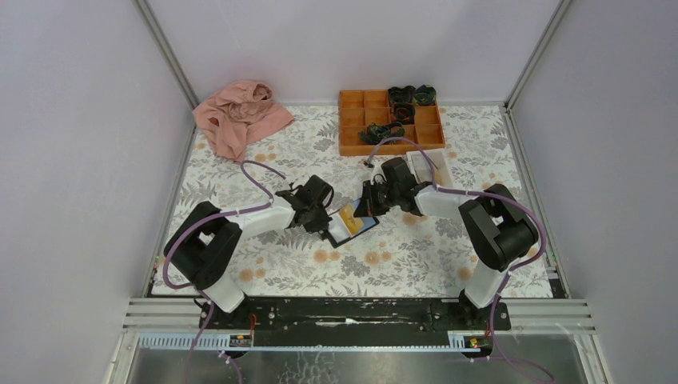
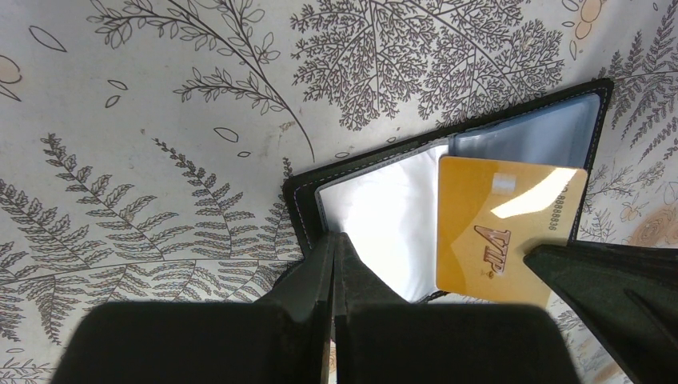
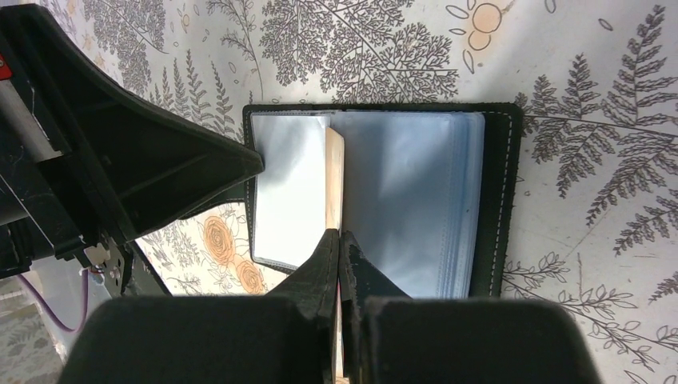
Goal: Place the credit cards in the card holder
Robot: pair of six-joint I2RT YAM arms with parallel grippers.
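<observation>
The open card holder (image 1: 352,238), black-edged with a white pocket (image 2: 392,216) and a blue one (image 3: 400,200), lies mid-table. A gold card stands on edge over it, near where white meets blue; in the right wrist view it shows as a thin edge. My right gripper is shut on this card, one finger (image 2: 560,260) covering its corner in the left wrist view. At the holder's white end, my left gripper is shut with its tips against the border; nothing shows between them. Whether the card's lower edge is inside a pocket cannot be told.
Behind the holder stands an orange-brown compartment tray (image 1: 352,148) with dark coiled items (image 1: 382,132). A white box (image 1: 442,164) sits behind the right arm. A pink cloth (image 1: 244,112) lies at the back left. The table's front is clear.
</observation>
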